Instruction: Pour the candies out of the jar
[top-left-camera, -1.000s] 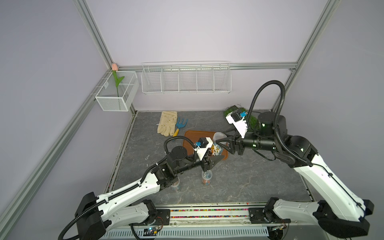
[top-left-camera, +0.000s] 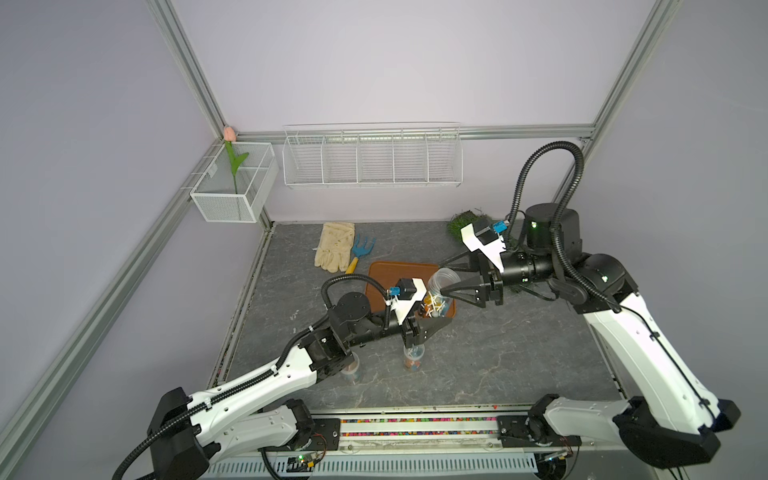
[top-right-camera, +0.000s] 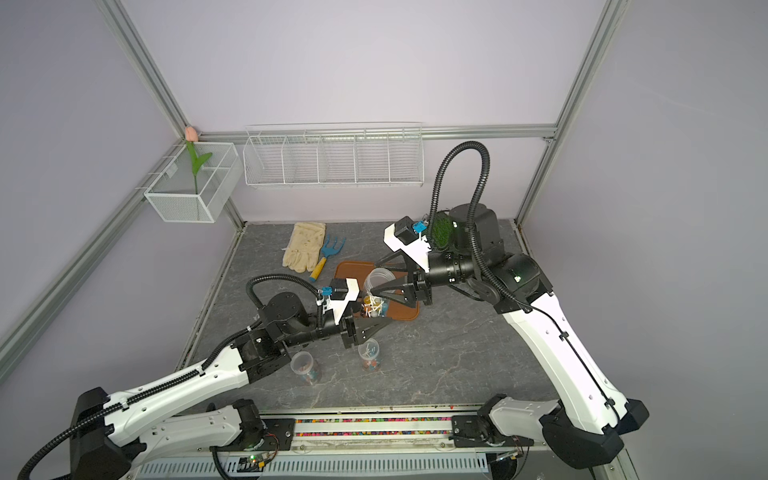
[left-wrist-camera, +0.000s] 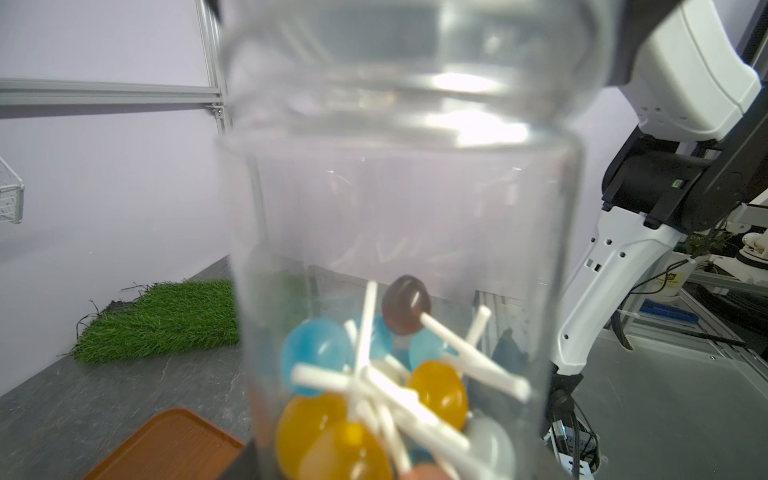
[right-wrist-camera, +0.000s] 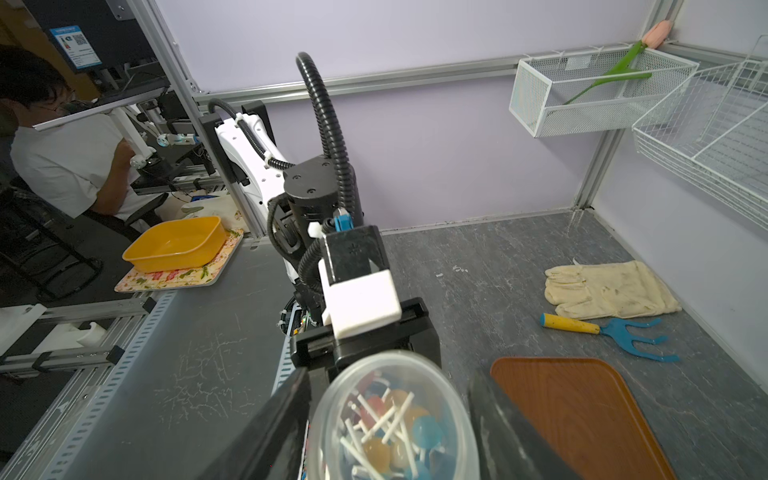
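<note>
A clear jar (left-wrist-camera: 400, 216) with blue, orange and brown lollipops on white sticks fills the left wrist view. Its lower part is held by my left gripper (top-left-camera: 434, 317), shut around it above the brown tray (top-left-camera: 392, 273). My right gripper has its fingers on both sides of the jar's round top, spread apart; in the right wrist view a dark finger (right-wrist-camera: 505, 424) stands beside the rim. Through the clear top the candies are visible inside. Whether a separate lid sits on the jar, I cannot tell.
Two clear cups, one (top-right-camera: 369, 352) in front of the tray and another (top-right-camera: 304, 365) left of it, stand near the left arm. Gloves (top-left-camera: 335, 246) and a blue fork (top-left-camera: 362, 246) lie at the back left. Artificial grass is at the back right. The front right is clear.
My right gripper has shifted slightly to the right and tilted, with the jar's top moving slightly the same way. The left arm has hardly moved.
</note>
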